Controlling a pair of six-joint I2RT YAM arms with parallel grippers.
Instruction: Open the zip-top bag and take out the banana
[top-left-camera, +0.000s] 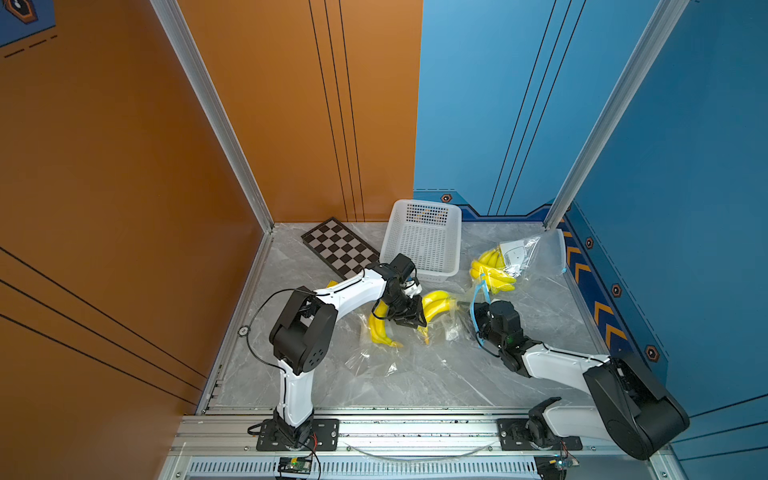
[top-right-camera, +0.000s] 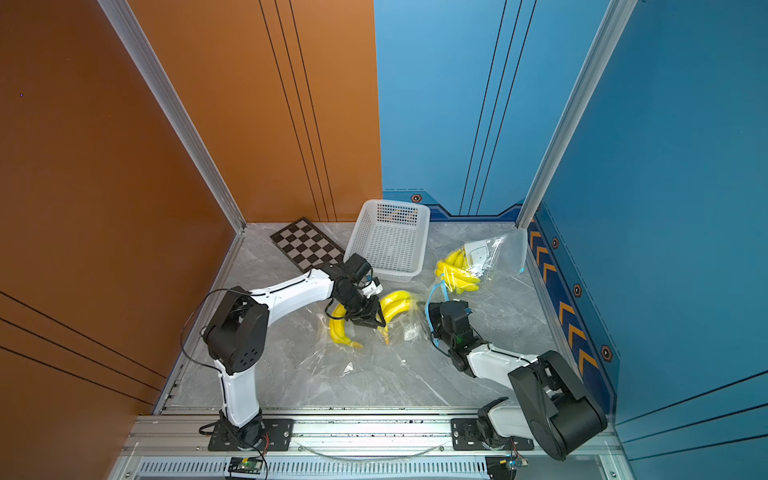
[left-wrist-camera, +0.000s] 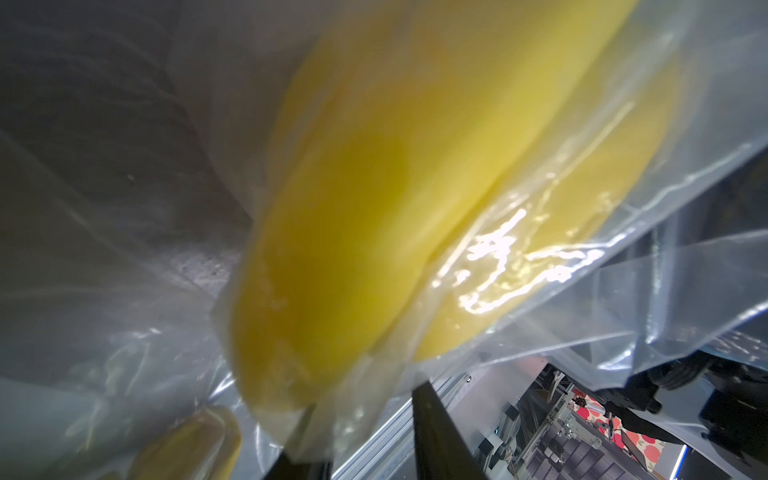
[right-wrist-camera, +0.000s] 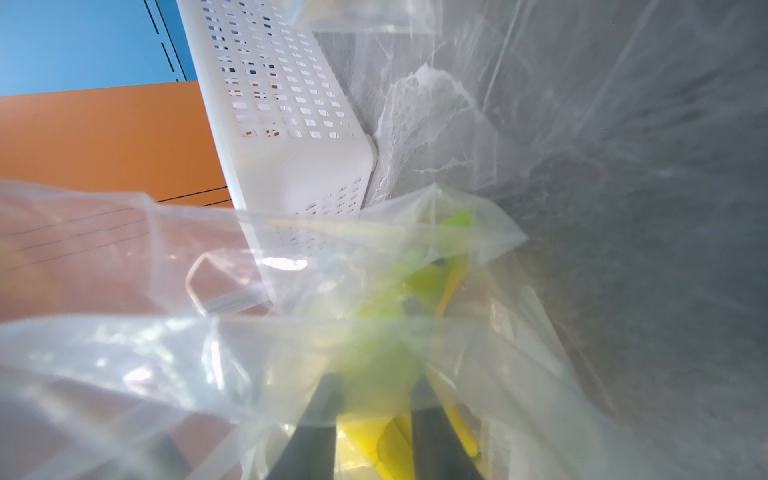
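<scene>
A yellow banana bunch (top-left-camera: 437, 302) lies inside a clear zip top bag (top-left-camera: 453, 326) in the middle of the table. My right gripper is shut on clear film at the bag's mouth, where the blue zip strip (top-left-camera: 480, 297) stands up. At the bag's other end is my left gripper, over the left part of the bunch. Its fingers stand apart. In the left wrist view, bananas (left-wrist-camera: 344, 240) fill most of the picture behind film, and film drapes over one fingertip. Whether film lies between those fingers is unclear.
Another bagged banana bunch (top-left-camera: 377, 326) lies just left of the left gripper, and a third (top-left-camera: 493, 272) at the back right. A white basket (top-left-camera: 459, 240) and a checkered board (top-left-camera: 336, 244) stand behind. The front table strip is clear.
</scene>
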